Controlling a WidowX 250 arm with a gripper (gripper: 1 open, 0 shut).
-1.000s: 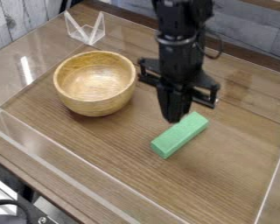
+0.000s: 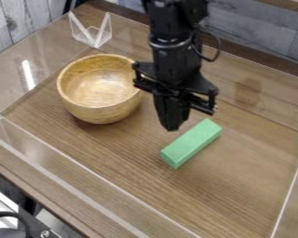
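A black robot arm reaches down from the top centre of the camera view, its gripper (image 2: 175, 110) held over the middle of the wooden table. The gripper looks shut, with nothing visible between its fingers. Just below and right of it lies a green rectangular block (image 2: 192, 143), set diagonally. To the left is a wide, empty wooden bowl (image 2: 100, 88).
A clear plastic stand is at the back left. Black cables lie at the lower left edge. The table (image 2: 139, 195) is clear across the front and right.
The gripper has moved slightly to the left, toward the bowl. The green block and bowl stay where they were.
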